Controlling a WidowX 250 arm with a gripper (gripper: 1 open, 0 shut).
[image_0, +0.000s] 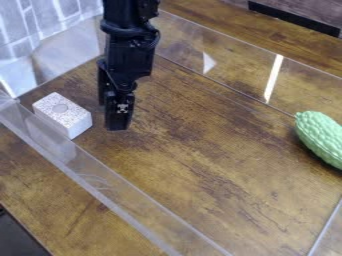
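Observation:
The black robot gripper (118, 106) hangs over the wooden surface in the upper left of the camera view, open, its fingertips low and to the right of a white speckled block (63, 116). A green ridged vegetable, perhaps a bitter melon (321, 136), lies at the right edge, well apart from the gripper. Nothing shows held in the gripper.
Clear transparent walls (120, 204) border the wooden work surface (214, 170). The middle and lower part of the surface is bare. A pale tiled area stands at the top left.

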